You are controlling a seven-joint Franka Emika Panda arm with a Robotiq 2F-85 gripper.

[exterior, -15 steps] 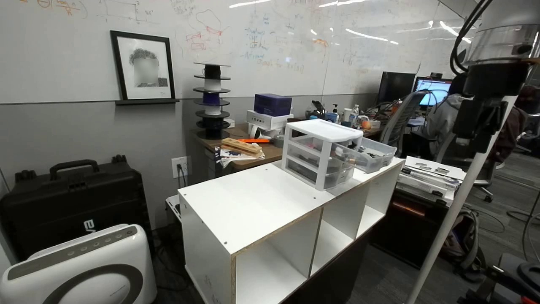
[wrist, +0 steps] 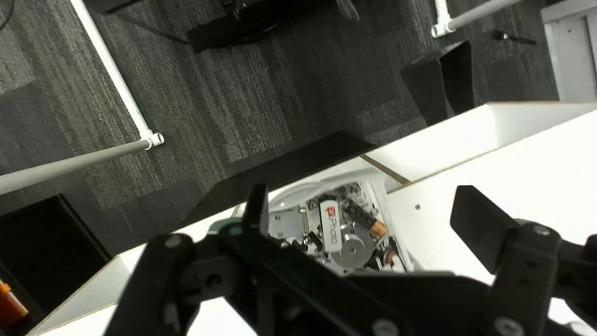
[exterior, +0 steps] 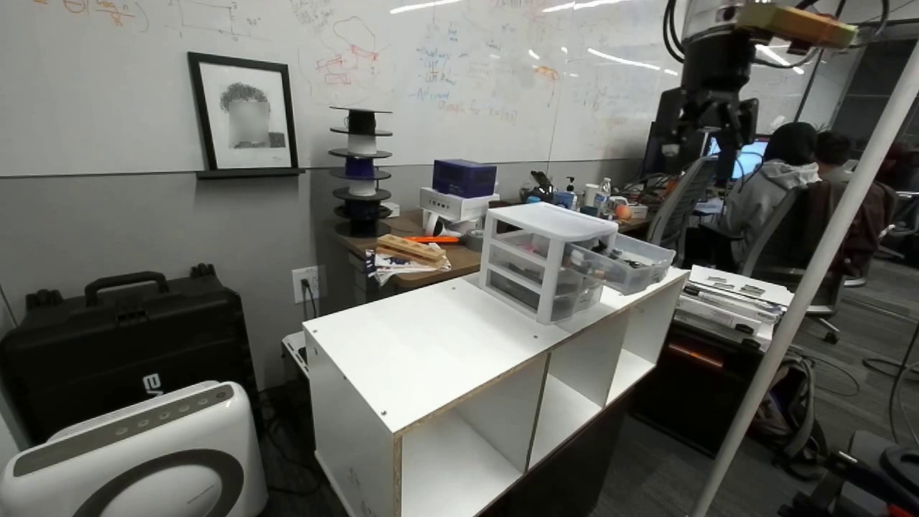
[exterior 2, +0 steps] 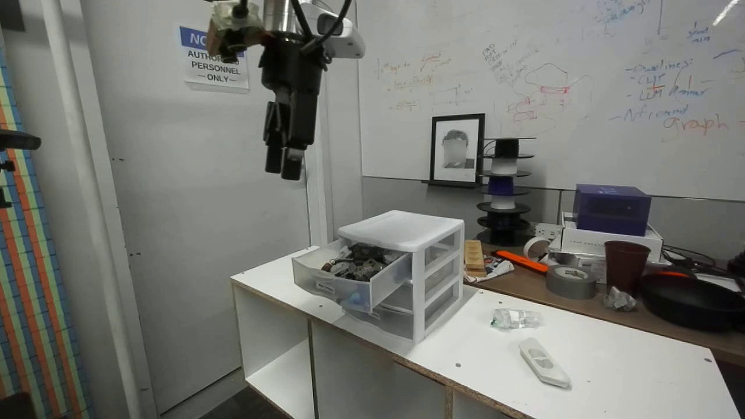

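Note:
My black gripper (exterior 2: 283,174) hangs high above the white shelf unit, open, with nothing between its fingers. In the wrist view its two fingers (wrist: 482,227) stand wide apart, with the open drawer seen below between them. A white plastic drawer unit (exterior 2: 401,227) stands on the shelf, its clear top drawer (exterior 2: 333,285) pulled out. Small mixed parts fill that drawer, among them a white label-like piece marked "Photo" (wrist: 330,225) and a round metal disc (wrist: 352,251). The lower drawers sit inside the frame.
On the white shelf top (exterior 2: 614,363), beside the drawer unit, lie a crumpled clear plastic piece (exterior 2: 517,319) and a white remote-like object (exterior 2: 545,363). A cluttered brown desk (exterior: 439,272) adjoins it. A pale pole (exterior: 797,306) rises near the shelf.
My gripper has moved up and to the left in exterior view 1, and its fingers now show spread apart. The drawer unit and its open drawer stay put.

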